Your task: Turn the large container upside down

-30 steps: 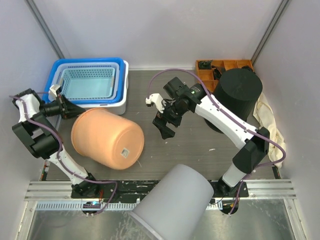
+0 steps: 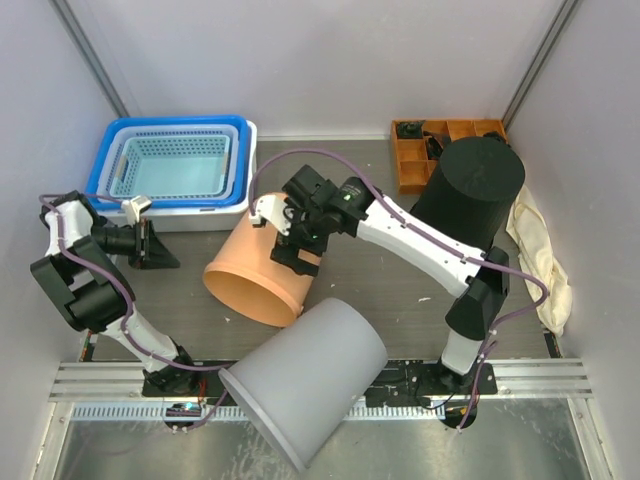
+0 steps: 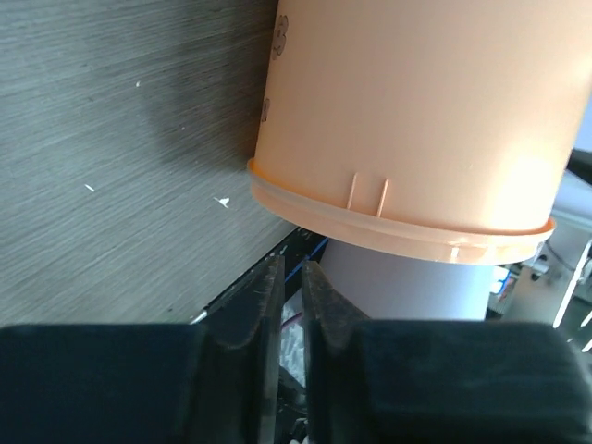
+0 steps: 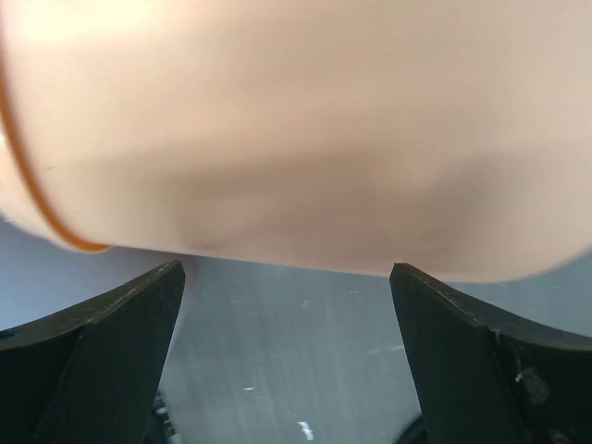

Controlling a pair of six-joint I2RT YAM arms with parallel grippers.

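The large peach container (image 2: 250, 250) lies tilted on the floor in the top view, its open mouth facing the lower left. In the left wrist view, the container's rim (image 3: 398, 227) is ahead and to the right of my left gripper. That gripper's fingertips are slightly parted, with nothing between them. From the right, my right gripper (image 2: 302, 248) reaches over the container's closed end, hiding part of it. Its black fingers (image 4: 139, 324) are wide apart in the right wrist view, and the container wall fills the space beyond them without being clamped.
A grey container (image 2: 310, 375) lies on its side near the front edge, close to the peach one. Behind stands a white box with a blue basket (image 2: 172, 122). A black container (image 2: 470, 190), an orange tray (image 2: 410, 165) and a cloth (image 2: 538, 265) occupy the right.
The peach container has come free of the left gripper, swung its mouth toward the front and shifted right. The right gripper moved left over it; the grey container shifted left.
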